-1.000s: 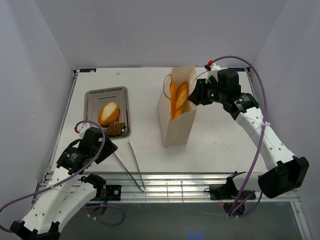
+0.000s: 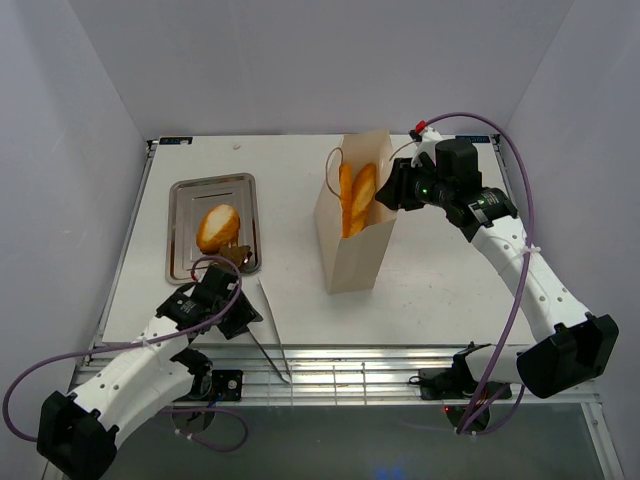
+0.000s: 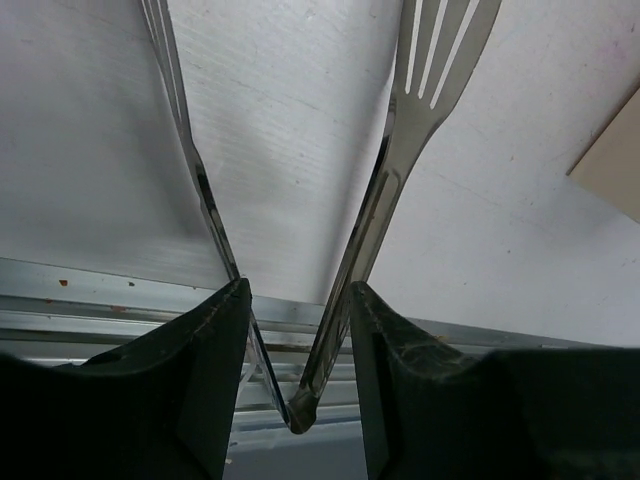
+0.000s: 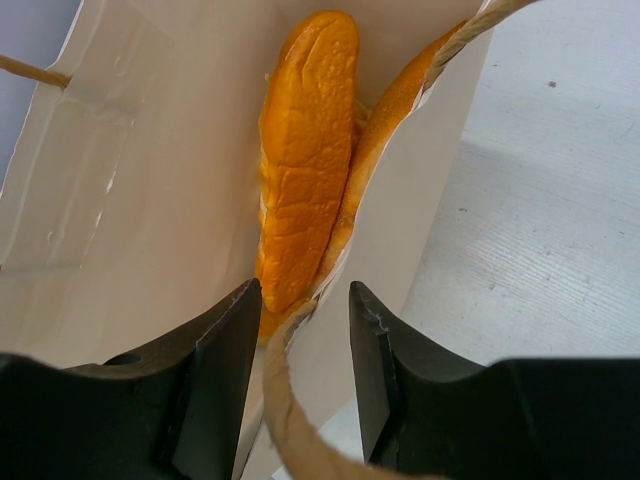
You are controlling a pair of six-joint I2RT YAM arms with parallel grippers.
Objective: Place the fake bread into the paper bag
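Observation:
The upright paper bag (image 2: pixel 352 272) holds two long loaves: a thin baguette (image 2: pixel 346 198) and a wider loaf (image 2: pixel 363 196). At the bag's right rim, my right gripper has its fingers apart, with the bag's edge and twisted handle (image 4: pixel 285 385) showing in the gap. A round loaf (image 2: pixel 217 228) and a brown bread piece (image 2: pixel 236 254) lie on the metal tray (image 2: pixel 181 215). My left gripper is over the metal tongs (image 3: pixel 400 145), its fingers spread. The tongs' arms pass near its fingertips; contact is unclear.
The tongs' joined end (image 3: pixel 302 412) juts over the metal rail (image 2: pixel 330 378) at the table's front edge. Between tray and bag the white table (image 2: pixel 287 200) is clear, as it is right of the bag.
My left gripper has moved right and somewhat toward the front edge, coming over the tongs. The tongs, the bread, the bag and my right arm look unmoved.

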